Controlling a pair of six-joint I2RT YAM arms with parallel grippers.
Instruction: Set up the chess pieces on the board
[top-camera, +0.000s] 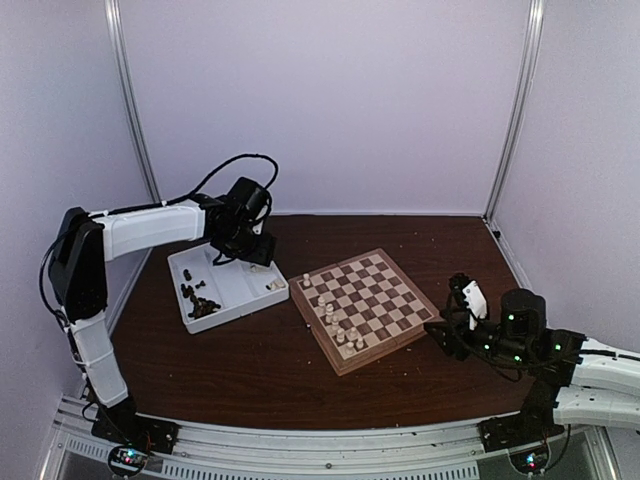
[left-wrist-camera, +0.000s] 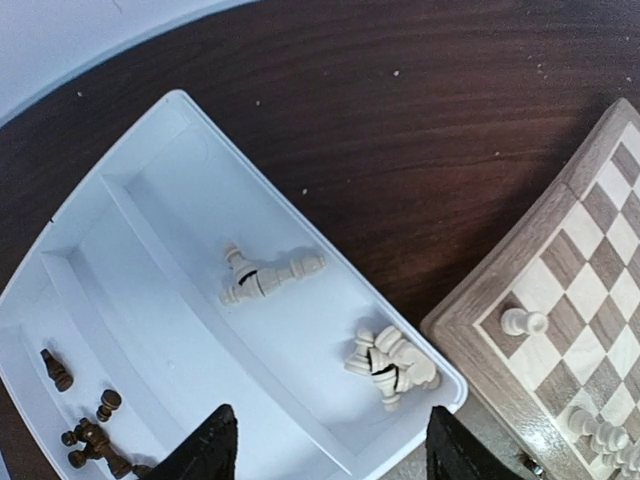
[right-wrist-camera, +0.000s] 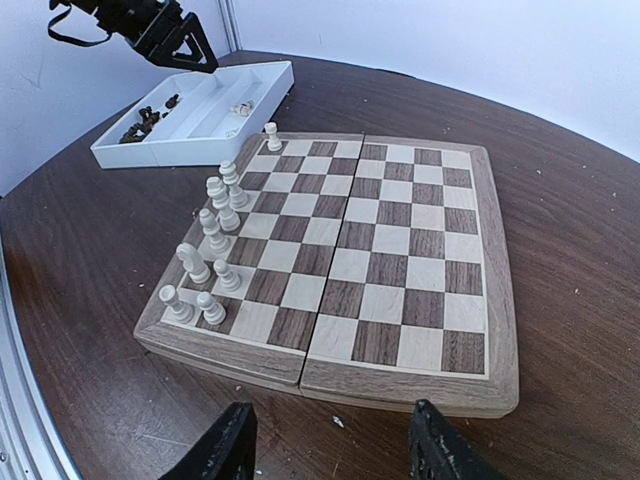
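Observation:
The chessboard (top-camera: 368, 300) holds white pieces standing along its left side, among them a lone one (left-wrist-camera: 523, 322) near a corner. The white tray (top-camera: 232, 308) holds lying white pieces (left-wrist-camera: 262, 280) in one section and dark pieces (left-wrist-camera: 92, 440) in another. My left gripper is above the tray, fingers apart, nothing seen between them. My right gripper is low by the board's right front edge, open and empty.
Dark wood table (top-camera: 450, 390) is clear around the board's back and front. Pale walls (top-camera: 320, 110) close off the back and sides.

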